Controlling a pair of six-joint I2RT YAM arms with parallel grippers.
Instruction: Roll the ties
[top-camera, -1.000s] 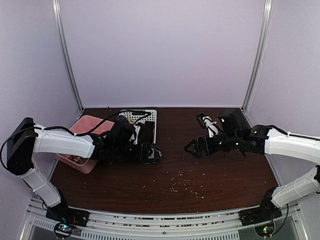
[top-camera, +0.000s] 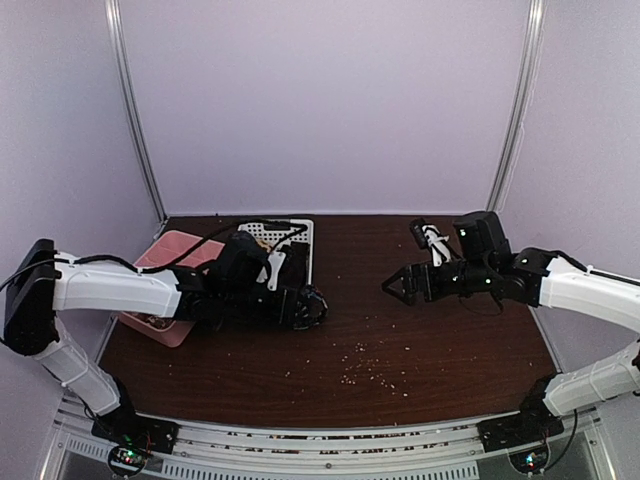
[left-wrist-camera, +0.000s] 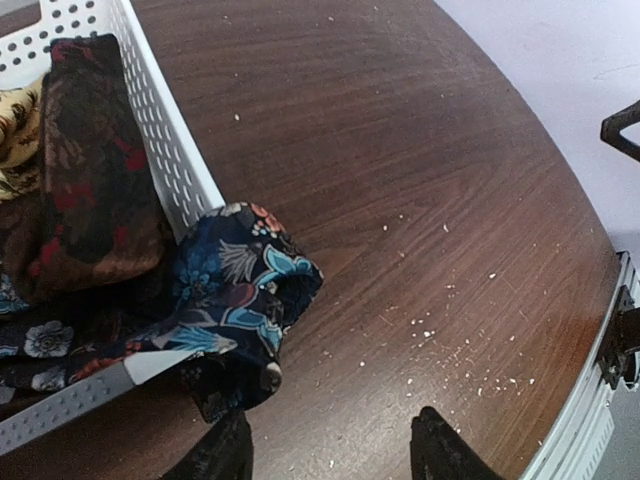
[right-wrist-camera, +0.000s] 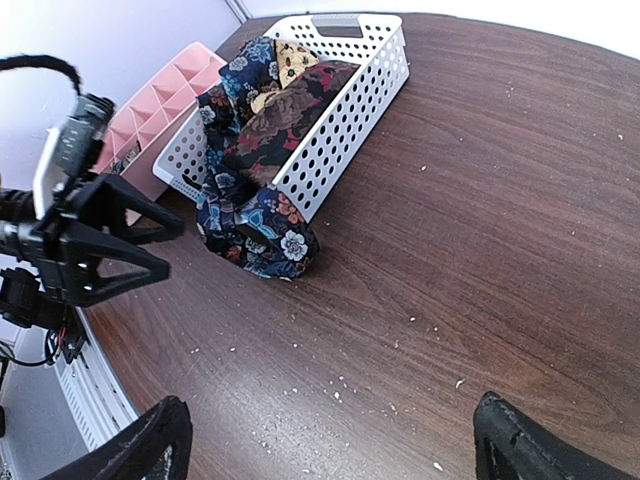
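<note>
A dark blue floral tie (left-wrist-camera: 240, 275) hangs over the near corner of the white basket (right-wrist-camera: 330, 150), its folded end reaching down at the table. Inside the basket lie a dark red floral tie (left-wrist-camera: 85, 220) and a yellow patterned tie (left-wrist-camera: 18, 130). My left gripper is beside that hanging end, with its fingers apart and no cloth between them. In the left wrist view, the left fingers (left-wrist-camera: 225, 450) show in front of the blue tie. Over the right half of the table my right gripper (top-camera: 395, 287) stands open and empty.
A pink divided box (top-camera: 165, 335) stands left of the basket, partly beneath the left arm. Small pale crumbs (top-camera: 370, 372) dot the front middle of the table. The table's centre and right side are otherwise clear.
Over the full second, the right gripper has shifted slightly right. My left gripper closed at the blue tie hanging over the basket's corner but caught none of it. The blue tie's end sits slightly lower.
</note>
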